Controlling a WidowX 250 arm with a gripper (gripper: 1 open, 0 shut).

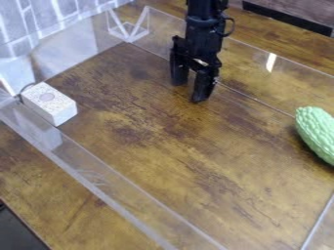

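My black gripper (pixel 194 70) hangs down at the top middle of the camera view, its dark fingers low over the wooden floor of a clear-walled tray. It is dark and open, and holds nothing. A white block (pixel 49 104) with a faint round mark lies at the left, and a bumpy green object (pixel 315 134) lies at the right edge, both apart from the gripper.
Clear plastic walls (pixel 92 176) border the wooden surface (pixel 183 166). The middle and front of that surface are bare. A pale grid-patterned cloth (pixel 39 29) is at the top left.
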